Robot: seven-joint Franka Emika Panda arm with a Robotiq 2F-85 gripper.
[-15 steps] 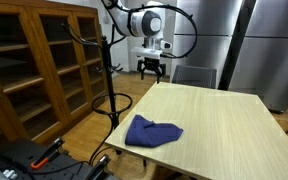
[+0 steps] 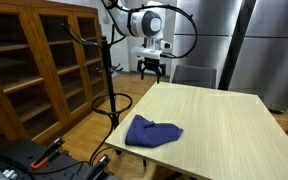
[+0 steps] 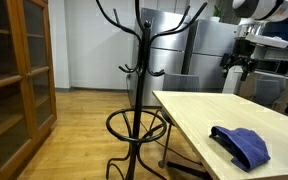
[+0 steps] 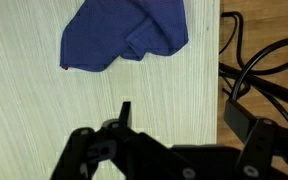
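Observation:
A dark blue cloth (image 2: 152,133) lies crumpled near the table's front edge in exterior view 1. Exterior view 2 shows the same cloth (image 3: 242,147) with part of it raised in a fold. In the wrist view the cloth (image 4: 104,35) fills the upper left, cut off by the top edge. My gripper is open, its black fingers wide apart with only bare tabletop between them. The white arm holds the gripper (image 2: 151,75) high above the left side of the table, a little behind the cloth.
A black coat rack (image 3: 136,100) with curved arms stands close beside the table (image 2: 209,115). Its hoop and legs (image 4: 249,75) show at the wrist view's right. A grey chair (image 2: 194,78) is behind the table. Most of the tabletop is bare.

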